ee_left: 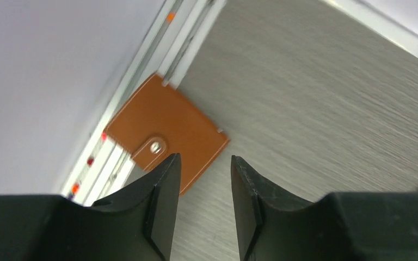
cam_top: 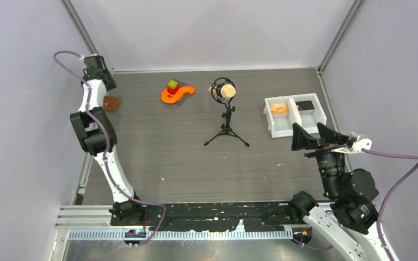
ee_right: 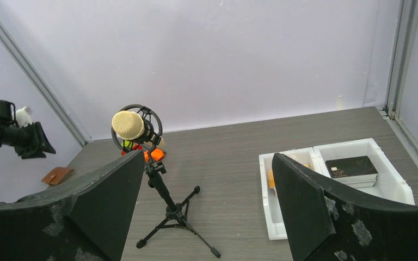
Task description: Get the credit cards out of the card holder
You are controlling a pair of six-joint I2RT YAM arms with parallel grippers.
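The brown card holder (cam_top: 112, 103) lies flat at the table's left edge, near the left wall. From the left wrist view, the holder (ee_left: 166, 128) shows a closed strap with a snap button, and its upper corner reaches over the edge rail. No cards show outside it here. Apart from the holder and above it, my left gripper is open and empty; one fingertip overlaps the holder's near side in that view. My right gripper (cam_top: 308, 130) stands open at the front right, nothing between its fingers, far from the holder.
A white divided box (cam_top: 272, 129) at the right holds an orange item (cam_top: 278, 110) and a stack of black cards (ee_right: 351, 167) marked VIP. A microphone on a tripod (cam_top: 227, 130) stands mid-table. Orange toy blocks (cam_top: 177, 95) sit at the back left. The front middle is clear.
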